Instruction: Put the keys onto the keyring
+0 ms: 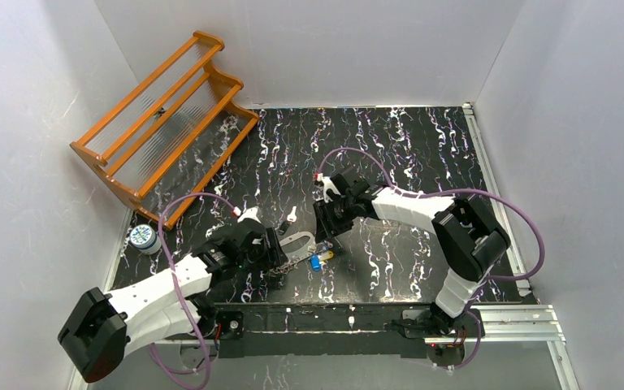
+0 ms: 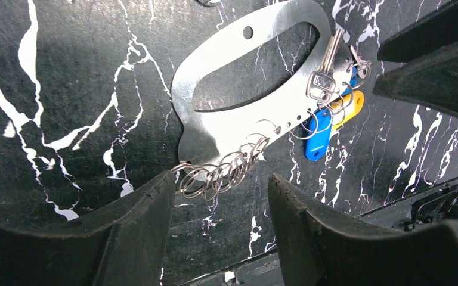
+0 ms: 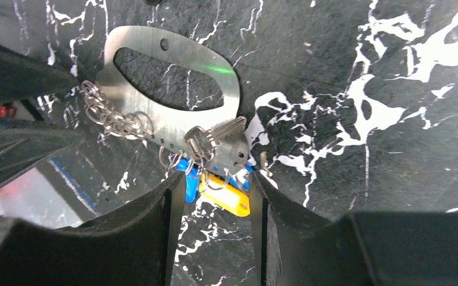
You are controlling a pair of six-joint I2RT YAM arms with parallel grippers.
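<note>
A flat metal keyring plate (image 2: 214,119) with a long handle slot lies on the dark marbled table. Several small wire rings (image 2: 217,176) hang bunched along its near left edge. At its right end, silver keys (image 2: 325,77) rest on the plate, among rings joined to a blue tag (image 2: 317,137) and a yellow tag (image 2: 349,110). My left gripper is open above the bunched rings, its fingers apart and empty. Open too is my right gripper, over the tags and key end, with nothing visibly gripped. Whether its fingertips touch a ring cannot be told.
Behind the plate lies a separate key (image 1: 292,214) with a dark piece (image 1: 283,227) beside it. A round tin (image 1: 145,238) and a wooden rack (image 1: 162,122) stand at the left. The table's back right is clear.
</note>
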